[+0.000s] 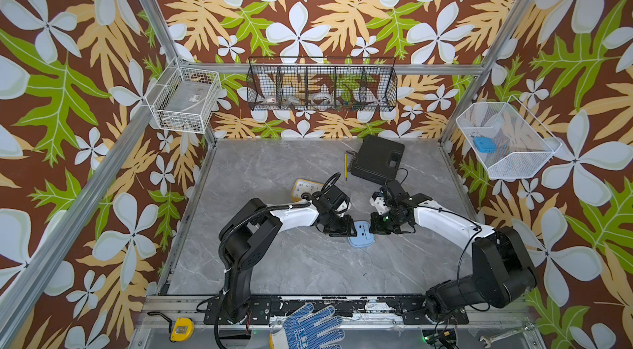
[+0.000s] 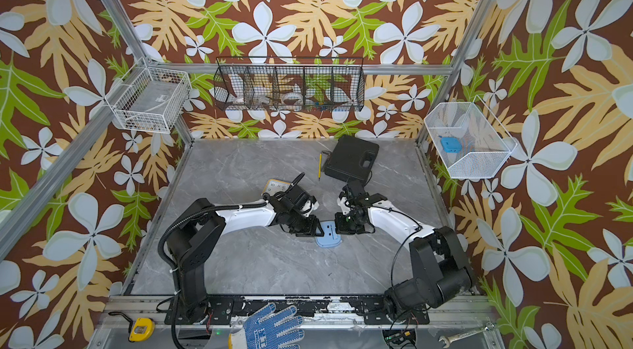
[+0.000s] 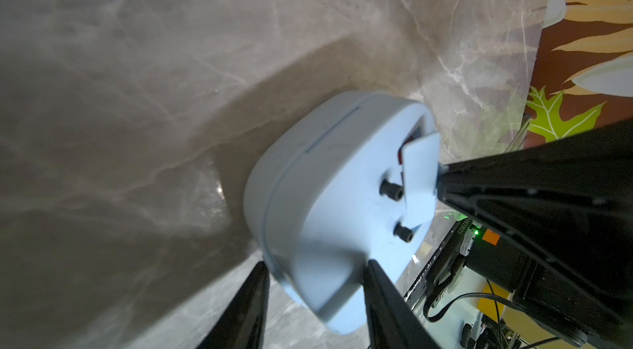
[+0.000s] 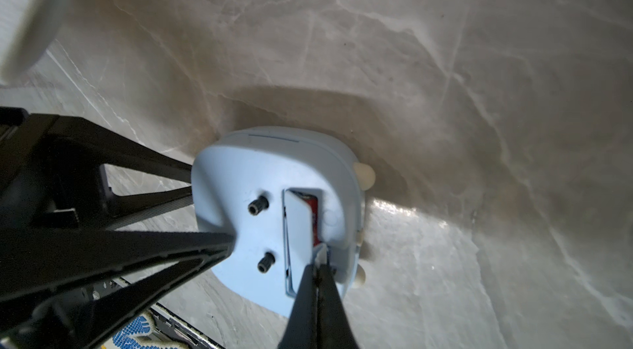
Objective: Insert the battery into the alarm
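The light blue alarm [image 1: 361, 235] lies on the grey table between both grippers. Its compartment [image 4: 314, 214] shows something red inside, with a white flap [image 3: 419, 174] partly over it and two black posts beside it. My left gripper is part open around the alarm's end, a finger on each side; whether both touch is unclear. My right gripper is shut, its tips at the lower end of the compartment by the flap, with nothing clear between them.
A black case [image 1: 376, 151] and a yellow pencil [image 1: 345, 167] lie behind. A yellow-edged object [image 1: 303, 184] is behind the left arm. Wire baskets [image 2: 468, 151] hang on the frame. By the front corners of the table are a yellow tape measure on the left and a wrench on the right.
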